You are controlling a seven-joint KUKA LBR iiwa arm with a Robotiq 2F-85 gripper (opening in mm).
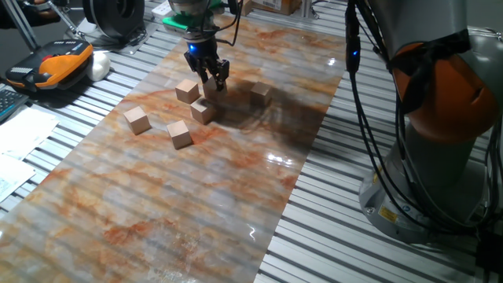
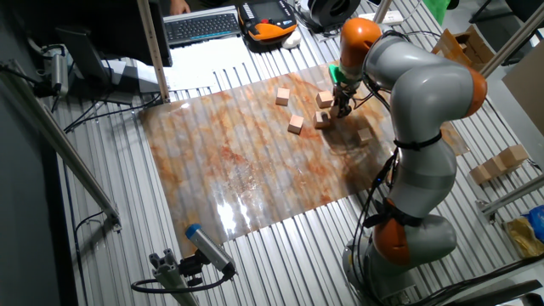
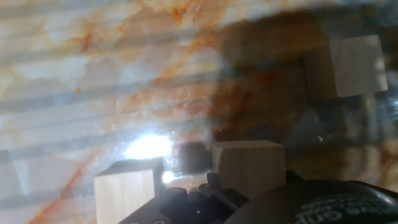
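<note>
My gripper points down over the far part of the marbled board, with a wooden cube between its fingers. It appears shut on this cube, though the fingers partly cover it in every view. Just in front stands another plain cube, with a further cube close to its left. Two more cubes, one on the left and one nearer the front, lie apart on the board. To the gripper's right sits a lone cube, in shadow, seen at upper right in the wrist view.
The glossy marbled board is bare across its near half. An orange and black device and a keyboard lie beyond it. Additional wooden blocks stand off the board at the right, past the arm.
</note>
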